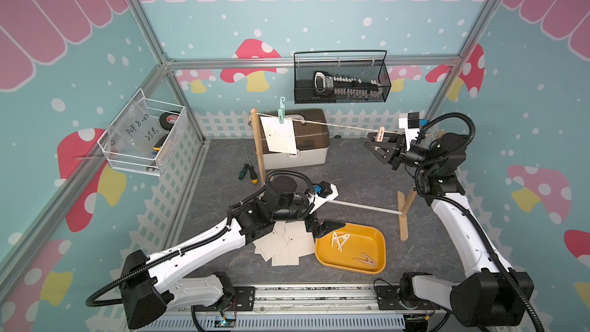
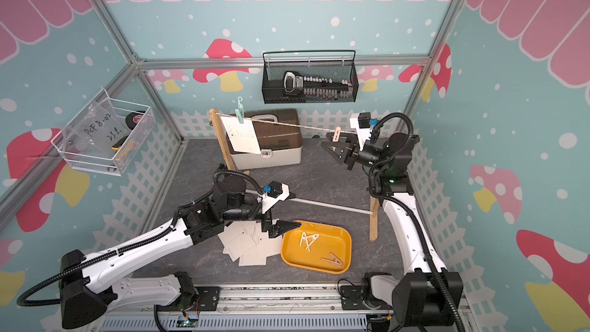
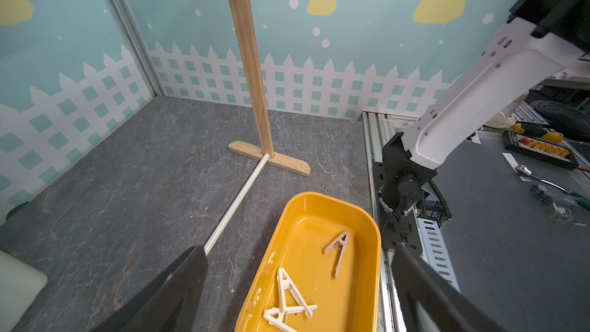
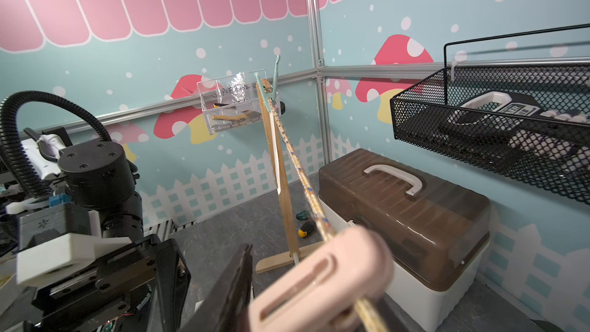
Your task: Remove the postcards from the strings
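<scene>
One white postcard [image 1: 278, 136] hangs from the string [image 1: 344, 125] near the left wooden post, under a green clothespin [image 1: 281, 112]. On the string's right part sits a pink clothespin [image 4: 328, 276] with no card under it. My right gripper [image 1: 376, 147] is at this pin, its fingers apart; one finger [image 4: 230, 292] shows beside the pin in the right wrist view, and whether they touch is unclear. Several removed postcards [image 1: 284, 244] lie piled on the table. My left gripper is open and empty above the table, near the tray.
A yellow tray [image 1: 381, 252] at the front holds white clothespins [image 1: 339, 241] and a pinkish one [image 1: 365, 259]. Behind the string stands a brown-lidded toolbox [image 1: 313, 132]. Screwdrivers [image 1: 248, 172] lie by the left post [image 1: 257, 147]. A rod [image 1: 368, 207] runs low between the posts.
</scene>
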